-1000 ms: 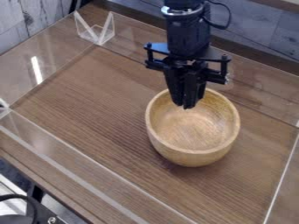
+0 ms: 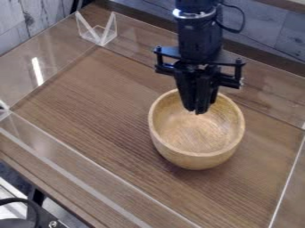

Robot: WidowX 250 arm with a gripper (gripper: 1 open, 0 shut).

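A tan round bowl (image 2: pixel 195 134) with a smooth inside rests on the wooden table (image 2: pixel 84 116), right of centre. The black gripper (image 2: pixel 198 96) hangs from above over the bowl's back part, its fingertips at or just above the back rim. The fingers are dark and overlap in this view, so whether they are open or shut, or touch the bowl, is unclear. No object shows inside the bowl.
A clear plastic piece (image 2: pixel 95 28) stands at the back left near the table's edge. Black cables (image 2: pixel 21 207) lie at the lower left corner. The table left of and in front of the bowl is clear.
The gripper has shifted very slightly over the back of the bowl. The bowl stays in about the same place.
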